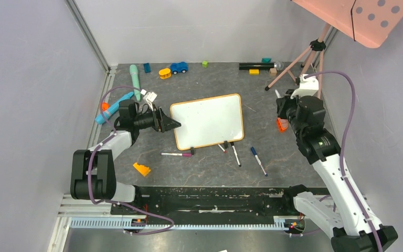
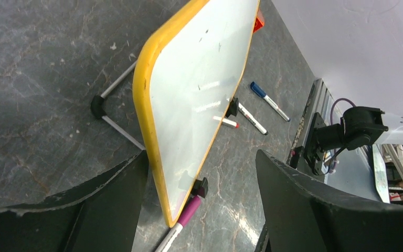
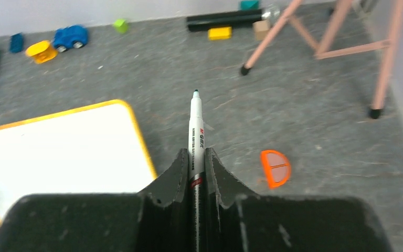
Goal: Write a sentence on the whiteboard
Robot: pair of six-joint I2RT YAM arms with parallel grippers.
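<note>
The whiteboard [image 1: 207, 121], edged in yellow-orange, sits mid-table, propped on a thin stand in the left wrist view. Its face is mostly blank, with a few tiny dark specks. My open left gripper [image 1: 179, 125] is at the board's left edge, and the edge lies between its spread fingers; whether they touch it I cannot tell. My right gripper is shut on a slim white marker [image 3: 195, 123], whose dark tip points away from the fingers. That marker is off to the right of the board, clear of its surface.
A purple marker [image 1: 176, 154], a red-ended one [image 1: 222, 148], a black-capped one [image 1: 235, 154] and a blue-capped one [image 1: 259, 161] lie before the board. Orange item [image 1: 282, 124] lies right. Pink tripod [image 1: 294, 66] and several toys stand behind.
</note>
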